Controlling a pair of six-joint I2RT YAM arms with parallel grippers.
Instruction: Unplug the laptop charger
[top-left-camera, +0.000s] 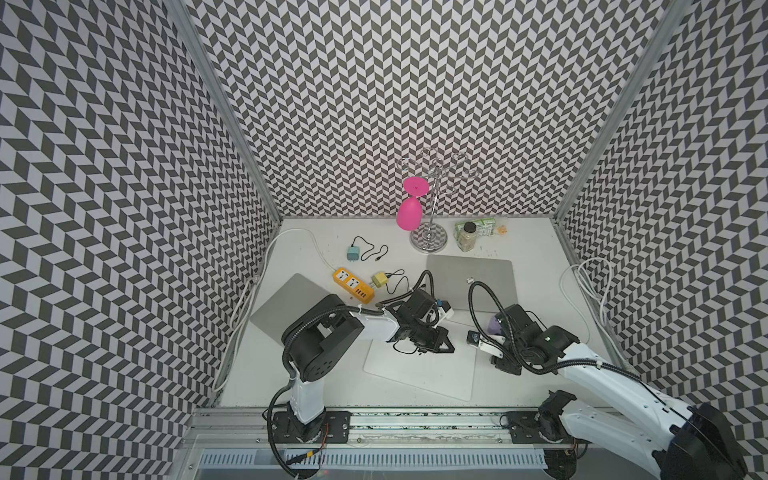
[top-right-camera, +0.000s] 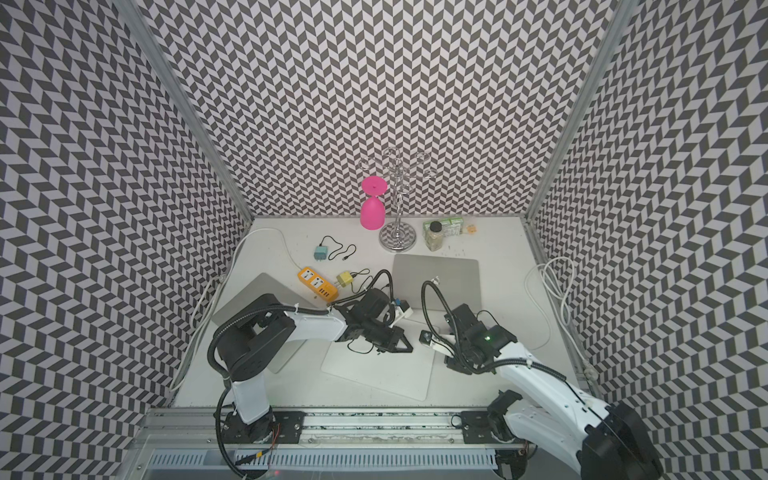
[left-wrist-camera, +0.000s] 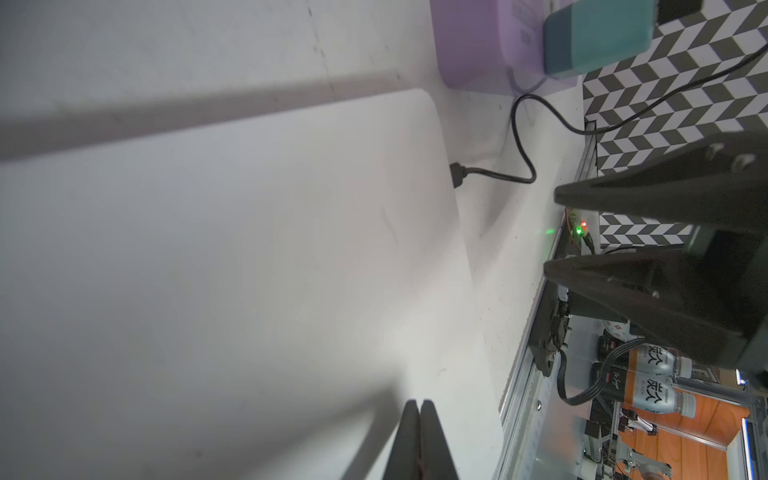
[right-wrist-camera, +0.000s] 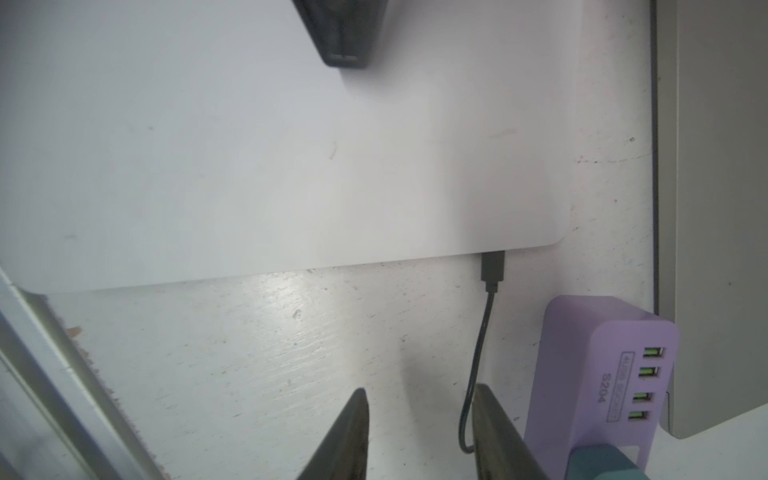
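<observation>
A white laptop (top-left-camera: 412, 372) lies closed at front centre. A black cable plug (right-wrist-camera: 492, 268) sits in its right edge, its cable (right-wrist-camera: 480, 344) looping by a purple USB hub (right-wrist-camera: 596, 376) with a teal adapter (right-wrist-camera: 608, 464) on it. My left gripper is shut, nothing visible between its fingers, over the laptop. My right gripper stands open above the table beside the laptop's right edge, the plug ahead of its fingertips and the cable near one finger.
A grey laptop (top-left-camera: 472, 272) lies behind, another (top-left-camera: 280, 312) at left. An orange power strip (top-left-camera: 352, 284) with yellow adapter, a blue adapter (top-left-camera: 353, 253), a pink glass (top-left-camera: 409, 212) on a metal stand and a jar (top-left-camera: 466, 238) stand farther back.
</observation>
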